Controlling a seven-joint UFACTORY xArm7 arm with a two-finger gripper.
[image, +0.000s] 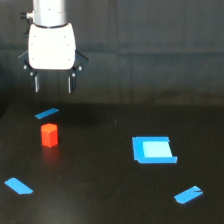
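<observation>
A small red-orange block (49, 135) stands on the black table at the left. My gripper (54, 84) hangs from the white arm at the upper left, well above and behind the block. Its two thin fingers are spread wide apart, and nothing shows between them. Toward the right of the table lies a pale square (157, 149) bordered by blue tape (136, 150).
Strips of blue tape lie at the left back (47, 113), the front left (18, 186) and the front right (188, 195). A dark curtain (150, 50) hangs behind the table. Between block and pale square the table is clear.
</observation>
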